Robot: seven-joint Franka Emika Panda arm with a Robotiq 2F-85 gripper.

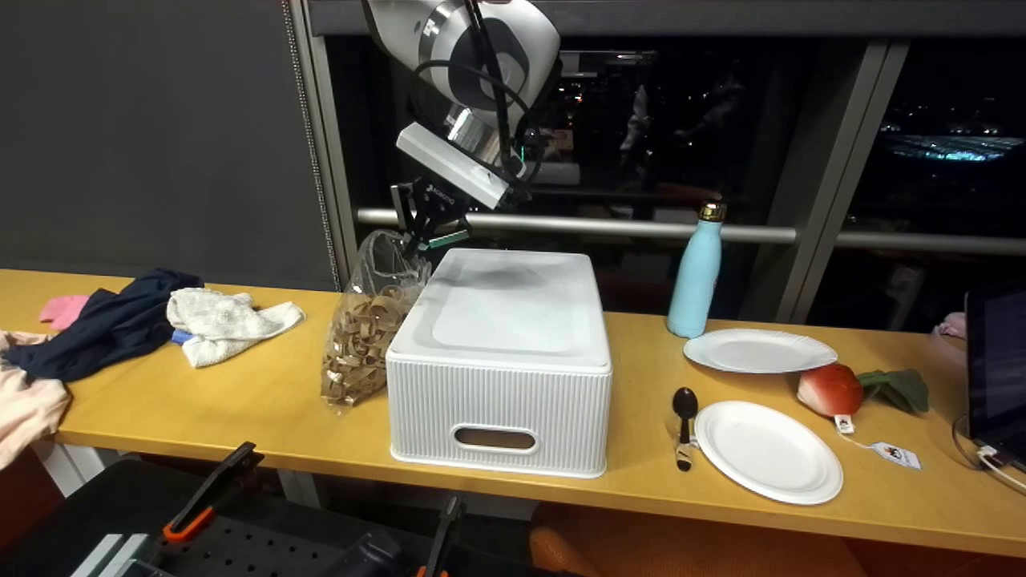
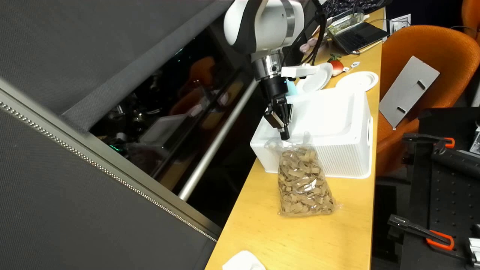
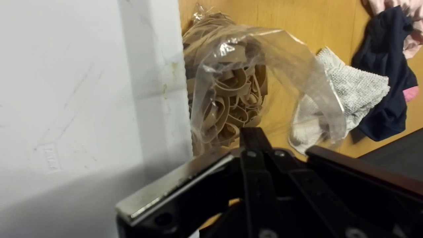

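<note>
A clear plastic bag of tan curled strips [image 2: 302, 184] stands upright on the table, against the side of a white ribbed box [image 1: 500, 404]. Its loose, open top [image 3: 297, 47] rises above the strips. My gripper [image 1: 415, 246] points down at the bag's top beside the box's rear left corner. In the wrist view the black fingers [image 3: 252, 138] are together at the near edge of the bag's mouth. The gripper is shut; I cannot tell whether any thin film lies between the fingertips.
White and navy cloths [image 1: 226, 322] lie left of the bag, with bare table between. Right of the box are a blue bottle [image 1: 697, 279], a black spoon [image 1: 684, 423], two white plates [image 1: 769, 452] and a red vegetable [image 1: 830, 389]. A window stands behind.
</note>
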